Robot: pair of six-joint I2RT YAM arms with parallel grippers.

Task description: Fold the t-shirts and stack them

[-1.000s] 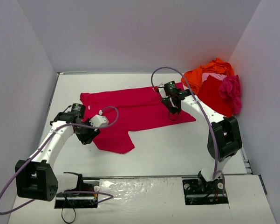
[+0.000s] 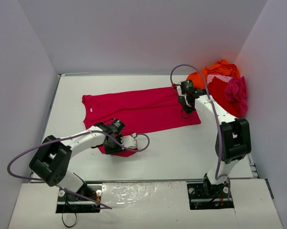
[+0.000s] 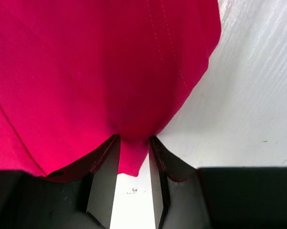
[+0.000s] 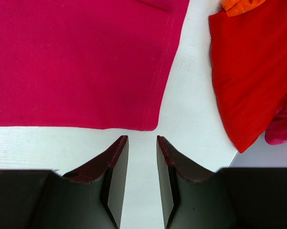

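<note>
A crimson t-shirt [image 2: 148, 118] lies spread across the white table, partly folded lengthwise, with a sleeve pointing to the front left. In the left wrist view, my left gripper is at the sleeve's edge, its fingers apart. A small corner of cloth [image 3: 130, 160] shows between them, slightly creased near the fingertips. In the right wrist view, my right gripper stands open just off the shirt's bottom corner [image 4: 145, 119], nothing between its fingers. From above, the left arm hides part of the sleeve.
A heap of other clothes stands at the back right: orange cloth [image 2: 223, 68], a red piece [image 2: 220, 93] and a magenta piece [image 2: 237, 90]. Bare table [image 2: 167, 155] lies in front of the shirt. Grey walls close in the back and sides.
My left arm has swung right and toward the front, from the shirt's left side onto the sleeve. The right arm has moved a little right, toward the shirt's right end.
</note>
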